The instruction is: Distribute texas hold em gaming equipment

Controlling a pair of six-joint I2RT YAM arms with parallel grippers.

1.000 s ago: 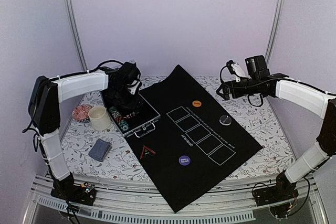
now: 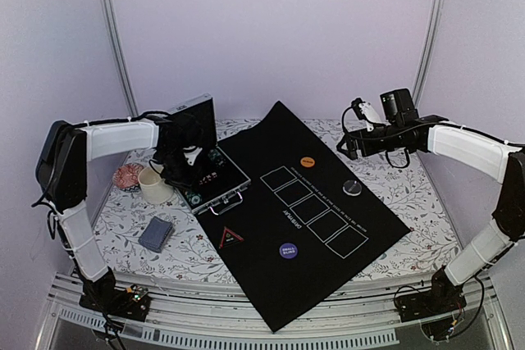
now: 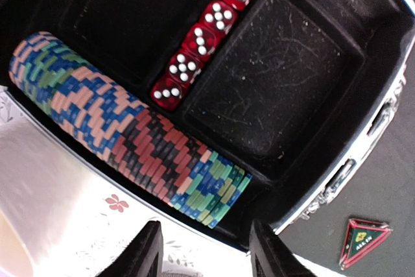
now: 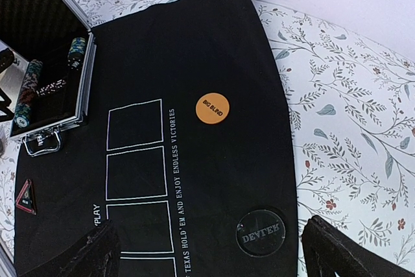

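An open chip case lies at the left of the black mat. In the left wrist view it holds a long row of mixed chips and red dice. My left gripper hangs over the case's lower edge, fingers apart, nothing between them. My right gripper is raised over the right side, open and empty. On the mat are an orange BIG BLIND button, a clear DEALER disc, a purple button and a triangular piece.
A cream cup, a patterned red dish and a folded grey cloth sit on the floral table at left. The mat's marked boxes are empty, and the right side of the table is clear.
Over the last second my left arm has moved left and slightly down over the case toward the cup. The right arm has barely moved.
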